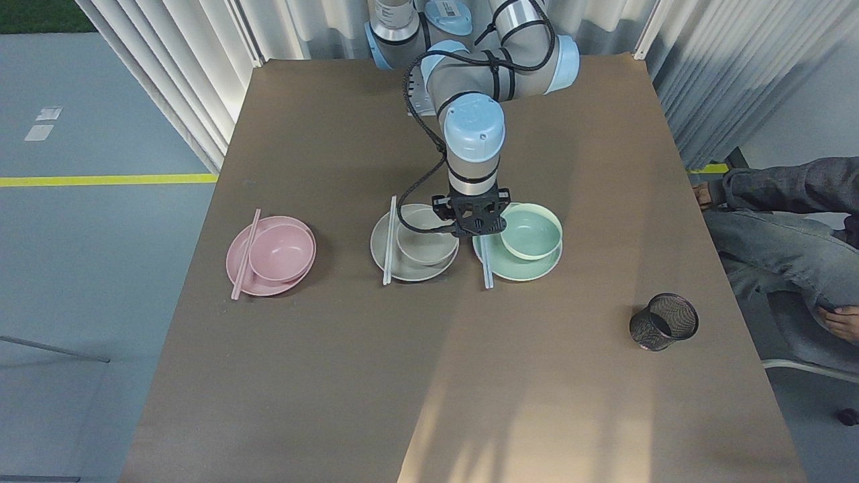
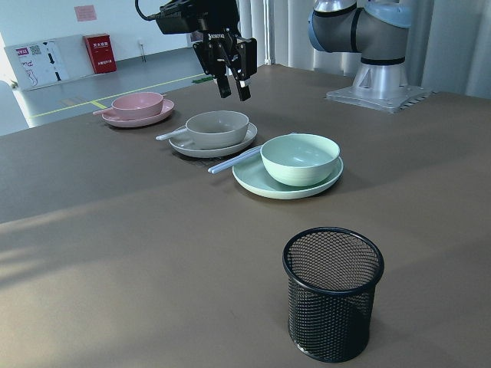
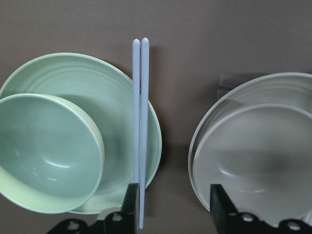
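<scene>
My gripper (image 1: 471, 217) (image 2: 232, 84) hangs open, empty, above the grey and green settings. The green bowl (image 1: 529, 229) (image 2: 301, 159) (image 3: 45, 146) sits on a green plate (image 1: 519, 265) (image 3: 87, 78) with pale blue chopsticks (image 1: 487, 265) (image 2: 234, 161) (image 3: 144, 107) at its side; in the wrist view these pass between and below the fingers. The grey bowl (image 2: 217, 129) (image 3: 256, 156) sits on a grey plate (image 1: 411, 272) with white chopsticks (image 1: 390, 241), partly hidden by the gripper from the front.
A pink bowl (image 1: 282, 251) on a plate with chopsticks stands at left. A black mesh cup (image 1: 662, 322) (image 2: 331, 299) stands at front right. The table's front half is mostly clear; a person sits past the right edge.
</scene>
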